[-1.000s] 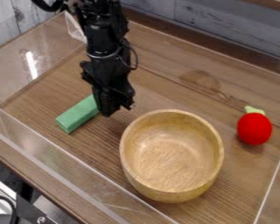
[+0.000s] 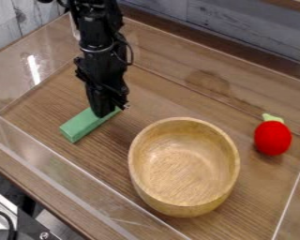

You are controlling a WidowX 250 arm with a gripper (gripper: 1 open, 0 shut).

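Note:
My black gripper [image 2: 104, 105] hangs from the top of the view, its tips low over the upper right end of a green block [image 2: 83, 126] lying flat on the wooden table [image 2: 165, 75]. The fingers look close together; whether they touch the block, or have anything between them, is hard to tell at this size.
A pale round wooden bowl [image 2: 184, 169] takes up the lower middle, to the right of the block. A red tomato-like object [image 2: 273, 139] with a green top lies at the far right. The back and upper right of the table are clear.
My gripper and arm have shifted slightly to the left, away from the bowl. The green block looks almost unmoved.

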